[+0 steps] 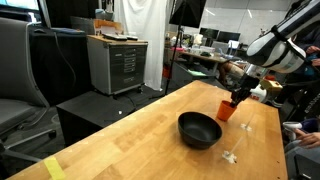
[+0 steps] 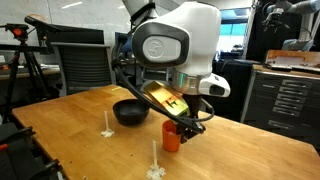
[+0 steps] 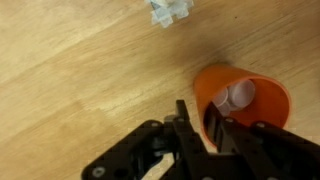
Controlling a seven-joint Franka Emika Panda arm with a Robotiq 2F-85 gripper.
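Observation:
An orange cup stands upright on the wooden table, with pale, whitish round items inside it. My gripper is at the cup's near-left rim in the wrist view. Its fingertips are parted, one seeming to lie outside the cup wall and the other over the opening; a firm hold does not show. Exterior view 2 has the cup directly below the arm, its upper part partly covered by the gripper. A black bowl rests on the table to the left of the cup in exterior view 1.
White tape marks lie on the table, one of them in front of the cup in exterior view 2. The left half of the table is clear in exterior view 1. A drawer cabinet stands beyond the table.

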